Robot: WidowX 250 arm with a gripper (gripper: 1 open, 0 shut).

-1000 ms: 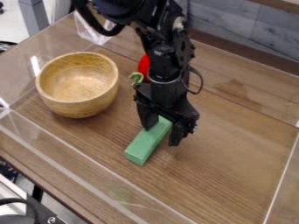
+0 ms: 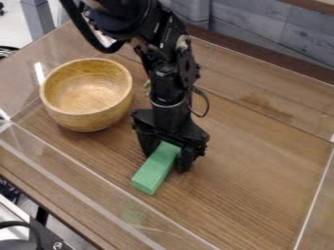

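Observation:
My black gripper (image 2: 170, 140) is low over the wooden table, its fingers around the upper end of a green bar-shaped object (image 2: 155, 172), whose lower part sticks out toward the front. The dark housing covers that upper end, so whether the fingers press on it is hard to tell.
A tan wooden bowl (image 2: 86, 75) sits at the upper left, just left of the arm. The table (image 2: 256, 137) is clear to the right. A pale wall edge runs along the top right, and dark cables show at the lower left corner.
The gripper has shifted slightly down and toward the front over the green object, covering more of its upper end. The red item seen a second ago behind the arm is now hidden.

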